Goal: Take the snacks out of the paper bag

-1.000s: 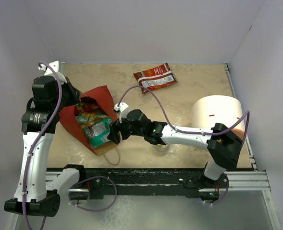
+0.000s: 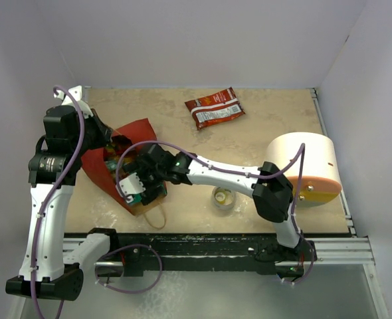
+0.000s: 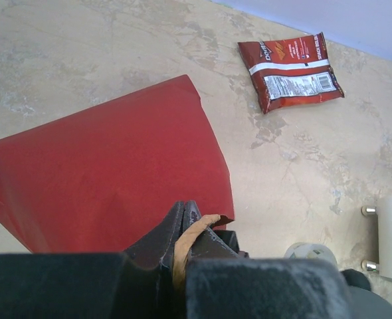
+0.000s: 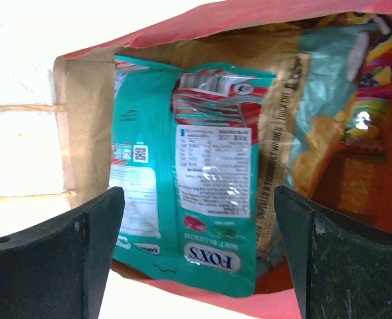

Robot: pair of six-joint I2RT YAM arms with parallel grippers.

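The red paper bag (image 2: 98, 169) lies on its side at the left, its mouth facing right. My left gripper is shut on its tan paper handle (image 3: 191, 243) above it. My right gripper stands open over the bag's opening, its fingers either side of teal Fox's packets (image 4: 216, 173). Other snack packets (image 4: 372, 93) lie deeper inside, partly hidden. A red Doritos bag (image 2: 214, 109) lies apart on the table at the back.
A white cylindrical appliance (image 2: 299, 153) stands at the right of the table. A round container (image 2: 224, 198) sits near the front middle. The back middle of the table is mostly clear around the Doritos.
My right gripper has moved left and turned, from beside the bag's opening to over the teal packets. The left arm and the Doritos bag have not moved.
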